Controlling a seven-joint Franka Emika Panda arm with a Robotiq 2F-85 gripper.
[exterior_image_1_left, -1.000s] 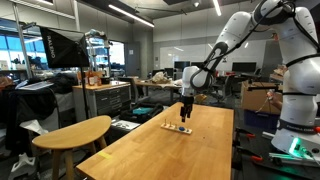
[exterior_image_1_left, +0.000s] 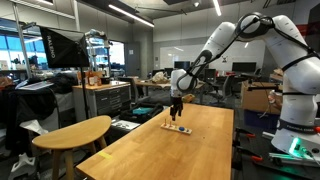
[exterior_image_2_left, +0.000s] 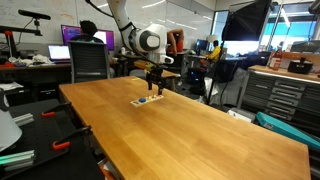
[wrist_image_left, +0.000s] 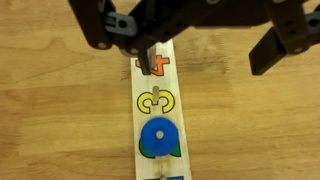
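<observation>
A long, pale board (wrist_image_left: 158, 88) with painted numerals and short pegs lies flat on the wooden table. On it, a blue disc (wrist_image_left: 159, 136) sits around a peg, partly covering a green numeral. Beside the disc are a yellow 3 (wrist_image_left: 155, 102) and an orange 4, the latter partly hidden by a finger. My gripper is open, with its fingers wide apart above the board's 4 end and the table beside it; nothing shows between them. From the side, the gripper (exterior_image_1_left: 173, 112) points down just over the board (exterior_image_1_left: 177, 128).
The wooden table (exterior_image_2_left: 200, 138) is bare around the board, with wide free room. A round-topped stool or small table (exterior_image_1_left: 72, 132) stands off to the left. Drawer cabinets (exterior_image_2_left: 275, 92) stand behind the table.
My arm has reached farther out, and the gripper has shifted left in exterior view 1, toward the board's far end. The board and blue disc appear unmoved.
</observation>
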